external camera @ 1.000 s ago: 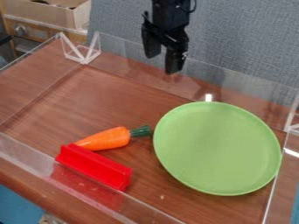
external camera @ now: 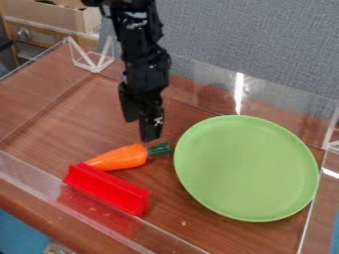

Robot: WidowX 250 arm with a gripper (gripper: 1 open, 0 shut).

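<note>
My black gripper (external camera: 143,114) hangs open over the middle of the wooden tabletop, just above and behind an orange carrot (external camera: 117,159) with a green top. Nothing shows between its fingers. The carrot lies behind a red block (external camera: 106,190), left of a large green plate (external camera: 247,169).
Low clear walls (external camera: 47,173) ring the tabletop, with a white bracket (external camera: 93,60) at the back left corner. A cardboard box (external camera: 47,14) sits beyond it. The left part of the tabletop is bare.
My gripper has come down and toward the front, from high near the back wall to just over the carrot. The carrot, red block and plate have not moved.
</note>
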